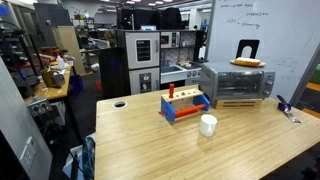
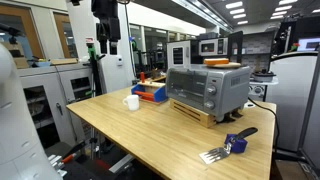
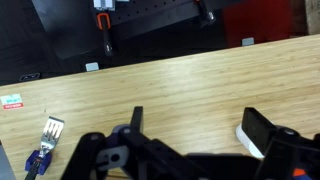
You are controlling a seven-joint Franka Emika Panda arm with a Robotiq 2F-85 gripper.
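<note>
High above the table's near side, my gripper (image 2: 108, 46) hangs pointing down, clear of everything. In the wrist view its two dark fingers (image 3: 137, 120) stand wide apart with bare wood beneath, so it is open and empty. A white mug (image 1: 208, 125) stands upright on the table, in front of a blue rack (image 1: 185, 110) with a wooden top. Part of that mug (image 3: 246, 140) shows beside one finger in the wrist view. A metal spatula (image 2: 213, 155) lies near the table's end, its dark handle resting by a blue object (image 2: 236, 144).
A silver toaster oven (image 2: 205, 92) sits on a wooden stand (image 2: 190, 114), with an orange item (image 2: 217, 62) on top. A small dark-and-white disc (image 1: 119, 105) lies at the table's far left. The middle of the wooden table (image 1: 150, 140) is clear.
</note>
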